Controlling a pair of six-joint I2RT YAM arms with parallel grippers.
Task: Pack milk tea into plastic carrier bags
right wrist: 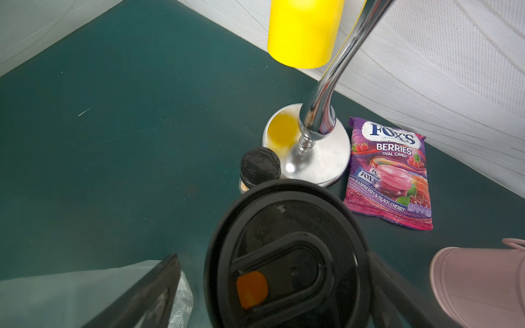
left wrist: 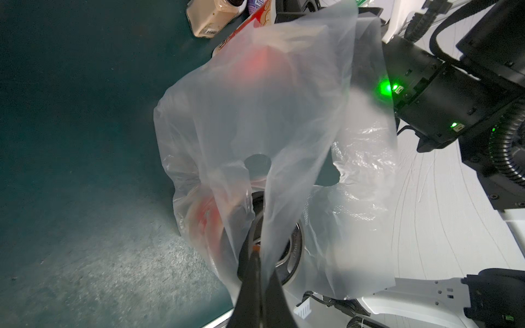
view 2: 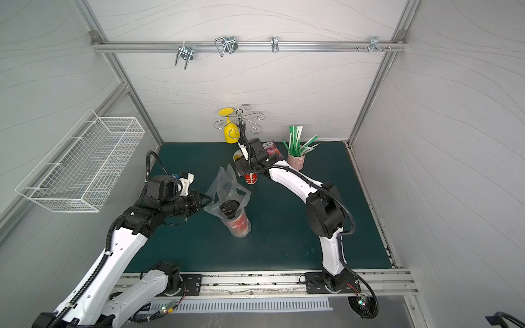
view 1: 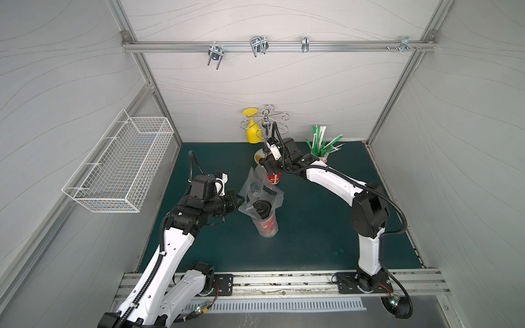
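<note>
One red-printed cup [view 1: 267, 225] with a black lid stands inside a translucent plastic bag [left wrist: 350, 235] in the middle of the table. My left gripper is shut, the bag's thin film pinched at its fingertips. Through the bag's opening the cup's lid [left wrist: 295, 251] shows. Further back, a second red cup [view 2: 251, 178] stands outside the bag. Over this cup, my right gripper is open, a finger [right wrist: 164, 284] on either side of the black lid [right wrist: 289, 257]. Whether the fingers touch the cup is hidden.
Behind the second cup are a small black-capped bottle [right wrist: 259, 168], a metal stand's round base [right wrist: 333, 158], a candy packet [right wrist: 391, 169] and a yellow watering can [view 2: 232, 132]. A pink bucket of straws [view 2: 295, 161] stands at back right. The table's right side is otherwise clear.
</note>
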